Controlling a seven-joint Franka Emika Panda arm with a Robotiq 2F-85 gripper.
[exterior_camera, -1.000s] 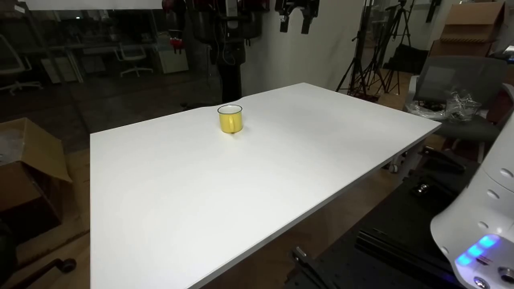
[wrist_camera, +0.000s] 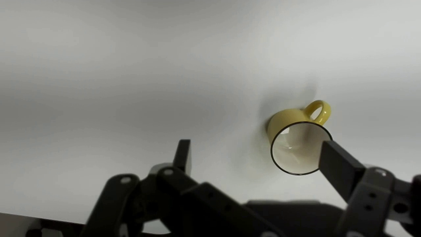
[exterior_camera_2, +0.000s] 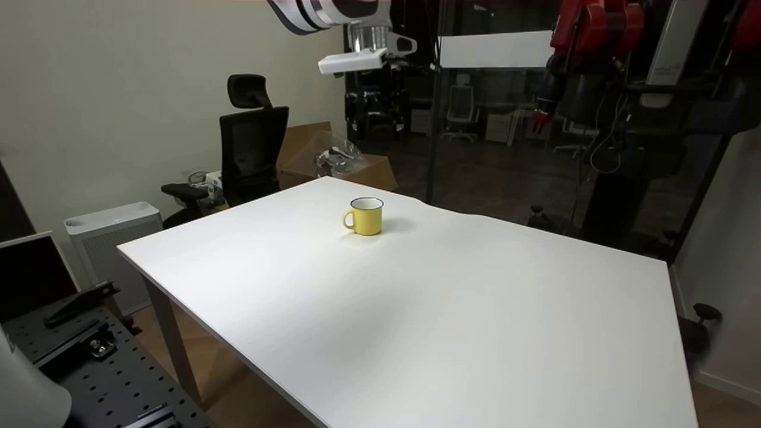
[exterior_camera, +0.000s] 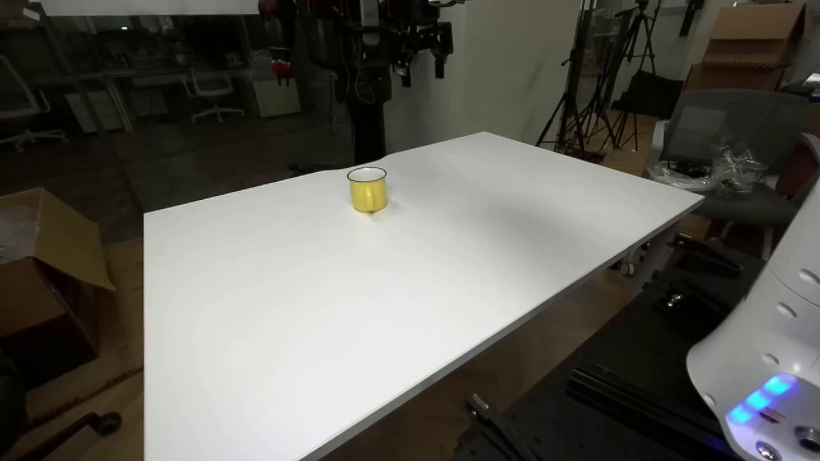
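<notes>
A yellow mug (exterior_camera: 369, 193) with a white inside and a dark rim stands upright on the white table (exterior_camera: 323, 307), close to its far edge. High over the table hangs my gripper (exterior_camera: 423, 70), open and empty, well clear of the mug. The second exterior view has the mug (exterior_camera_2: 367, 220) with its handle to the left and the gripper (exterior_camera_2: 376, 129) above it. From the wrist, the mug (wrist_camera: 284, 119) appears right of the middle of my gripper, and the right finger (wrist_camera: 340, 168) covers a bit of its rim.
Apart from the mug, the table (exterior_camera_2: 456, 321) is bare, with wide free room around. Beyond the far edge stands another robot (exterior_camera_2: 596, 32) with red parts. An office chair (exterior_camera_2: 250, 153) and an open cardboard box (exterior_camera: 54, 261) are off the table.
In exterior view 1 my gripper has moved left and a little lower, and it looks turned slightly. A shadow has appeared on the right of the table. The mug has stayed put.
</notes>
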